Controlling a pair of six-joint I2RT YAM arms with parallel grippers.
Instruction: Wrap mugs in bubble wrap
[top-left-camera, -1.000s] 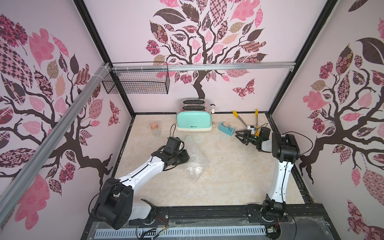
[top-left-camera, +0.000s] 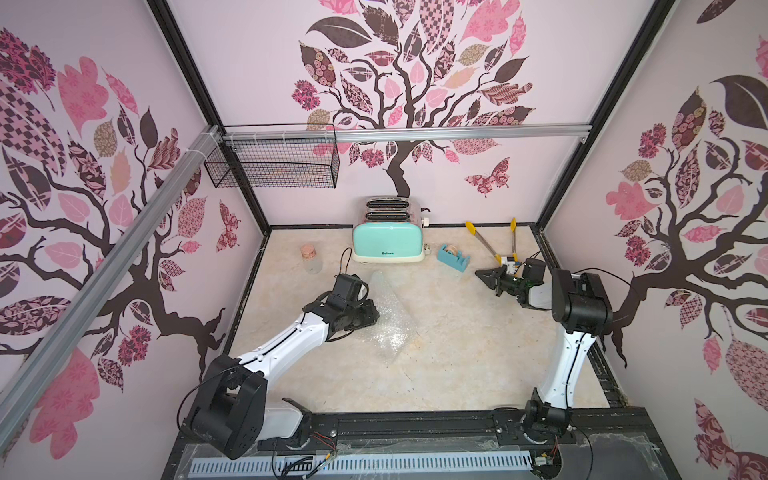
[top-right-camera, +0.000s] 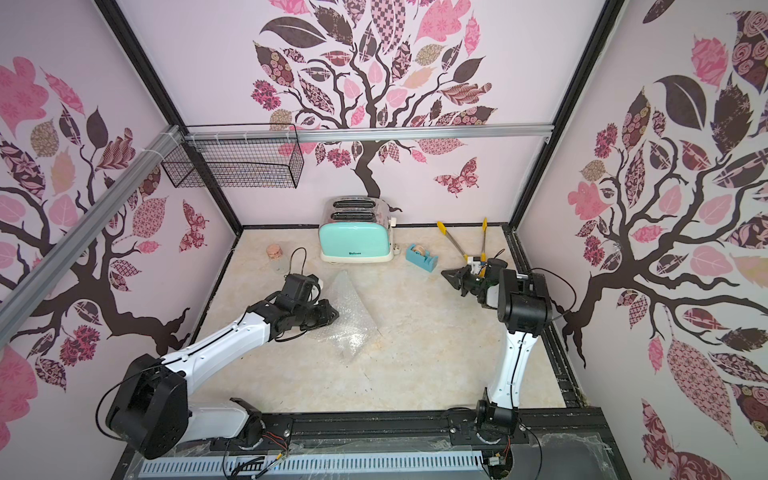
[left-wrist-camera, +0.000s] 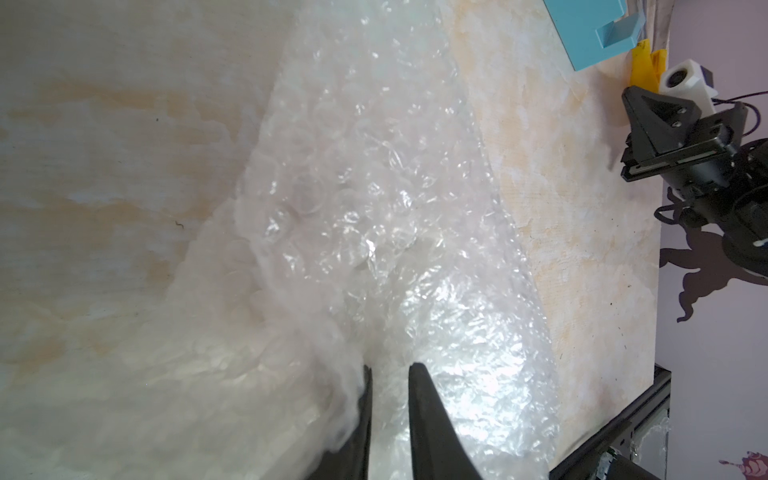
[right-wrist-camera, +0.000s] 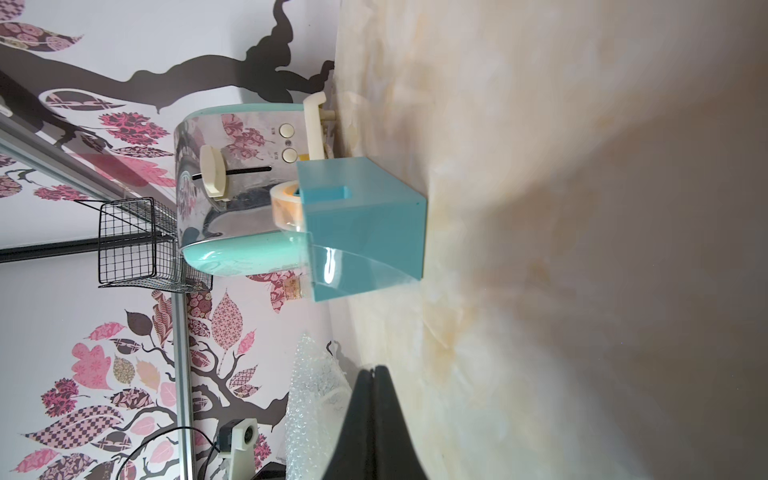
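Note:
A sheet of clear bubble wrap (top-left-camera: 392, 324) lies bunched in the middle of the table, one flap rising in the left wrist view. My left gripper is shut on a fold of the bubble wrap (left-wrist-camera: 400, 200), its fingertips slightly apart. No mug shows in any view; whether one sits under the wrap, I cannot tell. To the right, my right gripper hovers over the table, shut, with nothing seen between its fingers. Just left of and behind it stands the blue tape dispenser (right-wrist-camera: 368, 224) carrying a tape roll (right-wrist-camera: 288, 206).
The turquoise toaster (top-left-camera: 388, 242) stands at the back centre, with a pink-topped jar (top-left-camera: 310, 257) to its left. Yellow-tipped tongs (top-left-camera: 480, 237) lie behind my right gripper. A wire basket (top-left-camera: 280, 164) hangs at upper left. The front right of the table is free.
The right gripper has gone from open to shut and shifted slightly to the right, away from the tape dispenser. Its fingers missed the blue tape dispenser and came together with nothing between them. My left arm and the bubble wrap look unmoved.

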